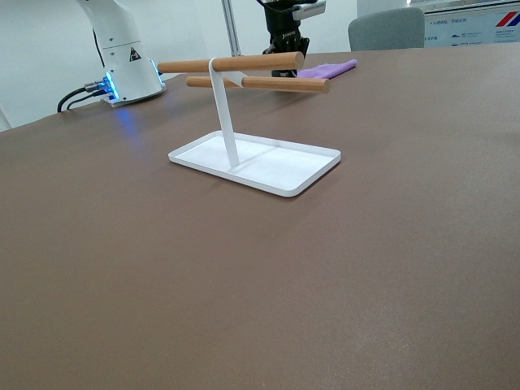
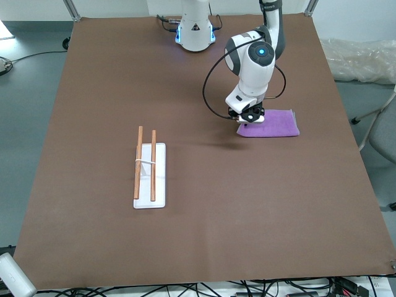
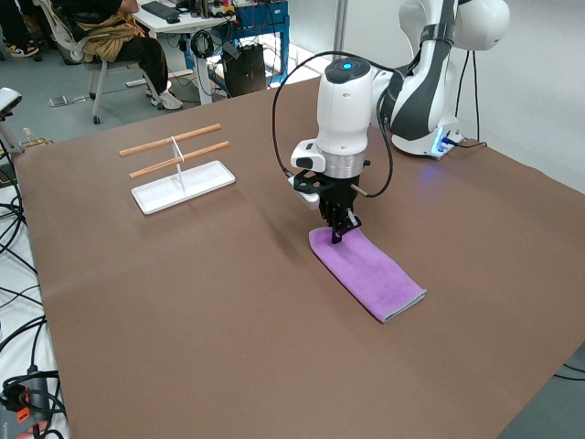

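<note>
A purple cloth (image 2: 274, 127) (image 3: 370, 279) lies flat on the brown table, with my gripper (image 3: 336, 236) pointing down at its near-arm end; the fingertips are low at the cloth, and whether they are open or shut cannot be told. In the top view the gripper (image 1: 283, 71) is partly behind a wooden bar. A white rack with two wooden bars (image 2: 153, 167) (image 1: 256, 61) stands on a white tray base (image 2: 158, 198) (image 3: 195, 185), left of the gripper in the left view.
The table (image 2: 204, 235) is otherwise clear around the cloth and rack. My arm's base (image 2: 195, 34) stands at the back edge with cables. Cables and equipment lie beyond the front edge, and a grey chair (image 2: 380, 130) is beside the table.
</note>
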